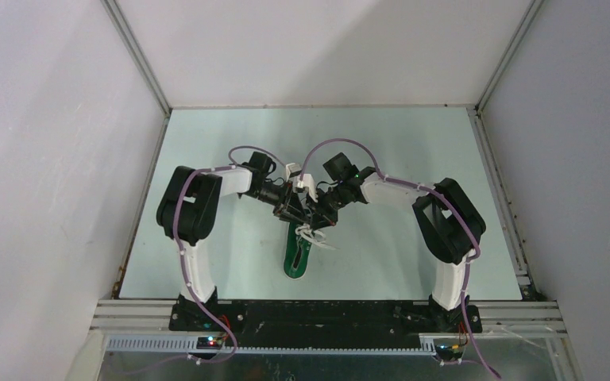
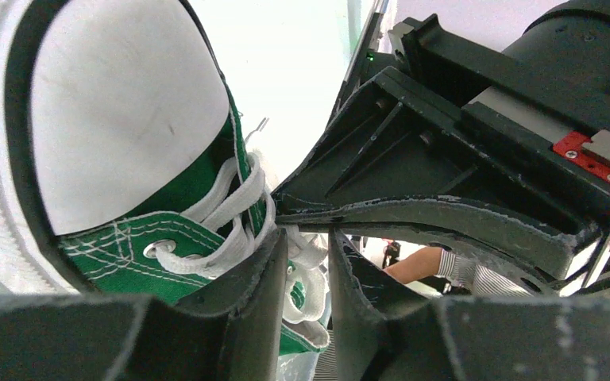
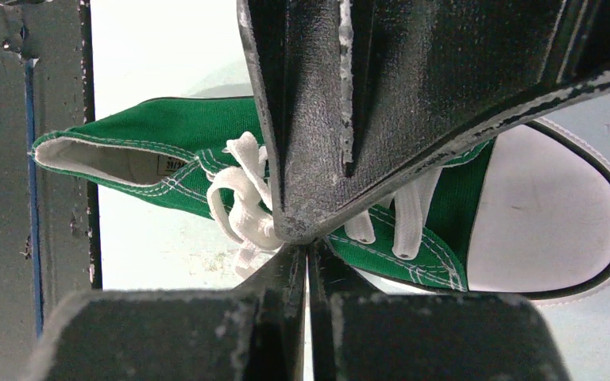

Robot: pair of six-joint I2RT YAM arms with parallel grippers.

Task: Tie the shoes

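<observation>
A green canvas shoe (image 1: 297,258) with white toe cap (image 3: 552,214) lies mid-table, its toe end under both grippers. White laces (image 3: 238,190) are bunched over its eyelets. My left gripper is at the laces, its fingertips slightly apart, with lace visible at and behind them; whether it grips any is unclear. My right gripper is shut right over the lace bunch; any lace between its tips is hidden. The left gripper's body covers much of the shoe in the right wrist view.
The white table (image 1: 397,262) is clear around the shoe. Its dark front edge (image 3: 44,238) lies beyond the shoe's heel. The two arms nearly touch above the shoe.
</observation>
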